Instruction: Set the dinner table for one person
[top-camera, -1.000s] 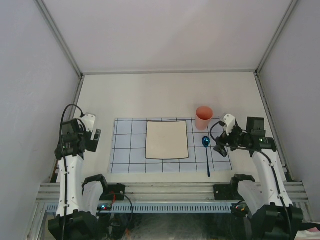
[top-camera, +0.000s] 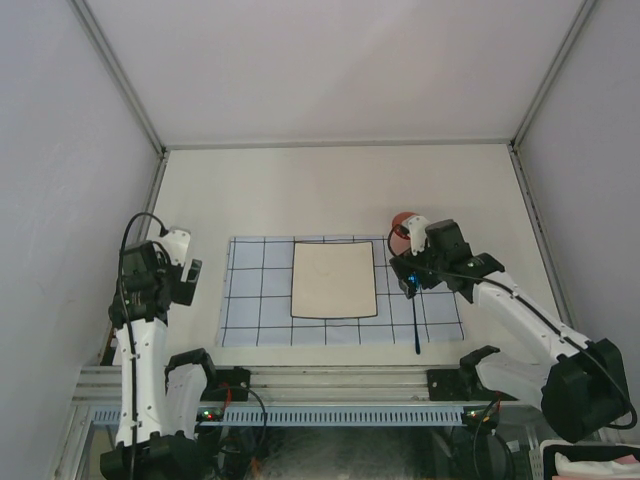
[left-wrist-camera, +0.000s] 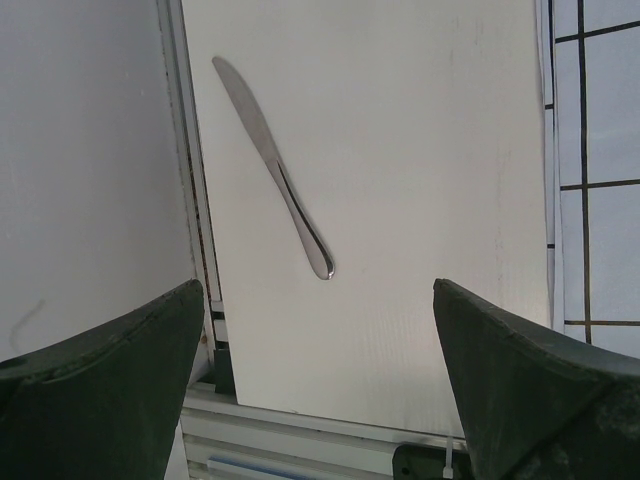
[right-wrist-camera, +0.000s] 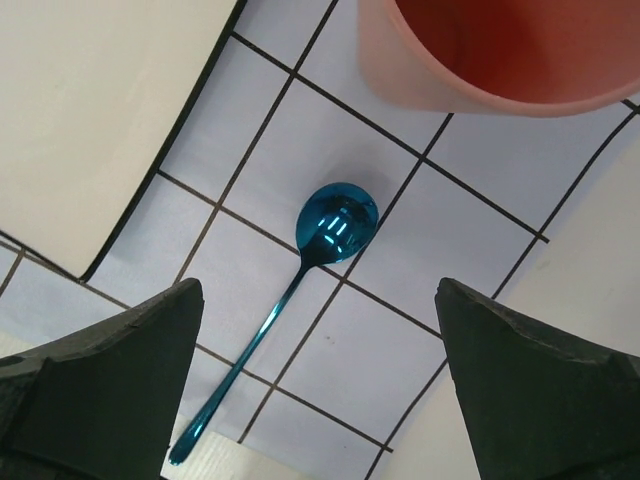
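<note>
On the checked mat (top-camera: 258, 312) lies a cream square plate (top-camera: 334, 280). To its right, a blue spoon (top-camera: 416, 330) lies with its bowl toward the back; the right wrist view shows the whole spoon (right-wrist-camera: 275, 312). A pink cup (right-wrist-camera: 430, 75) stands upright at the mat's back right, partly covered by the right arm from above. My right gripper is open above the spoon, nothing between its fingers. A silver knife (left-wrist-camera: 275, 165) lies on the bare table at the left, hidden in the top view. Above that area my left gripper stands open and empty.
The white table (top-camera: 330, 190) behind the mat is clear. Side walls stand close to both arms, and a metal rail (top-camera: 330, 382) runs along the front edge. A bin (top-camera: 595, 462) with things in it sits at the front right corner.
My right arm has swung left, bringing its gripper over the spoon and partly covering the cup from above. The left arm, plate and spoon have stayed in place.
</note>
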